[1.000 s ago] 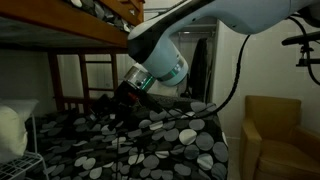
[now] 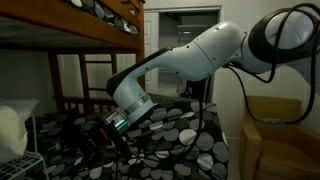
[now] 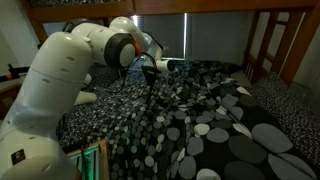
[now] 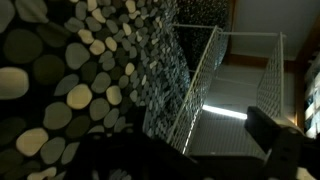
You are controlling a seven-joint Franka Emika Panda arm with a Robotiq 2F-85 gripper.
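My gripper shows as dark shapes along the bottom of the wrist view, its fingers apart and no object visible between them. A dark bedspread with grey and cream dots [image 4: 78,96] fills the left of that view. In exterior view 1 the white arm [image 2: 165,68] reaches down toward the left, its dark gripper end hard to make out against the dotted bedspread [image 2: 185,140]. Exterior view 2 has the arm [image 3: 95,45] at the left, above the far part of the spread bed [image 3: 200,135].
A white wire rack [image 4: 195,85] runs close beside the gripper; the rack [image 2: 22,163] also stands at the left, with a white bulky item [image 2: 12,130] on it. A wooden upper bunk [image 2: 95,22] hangs overhead. A tan armchair [image 2: 278,140] is at the right.
In exterior view 1 the arm's elbow has dropped and shifted left, bringing the gripper end lower over the bed. More of the upper arm shows at the right. Bed and chair look unchanged.
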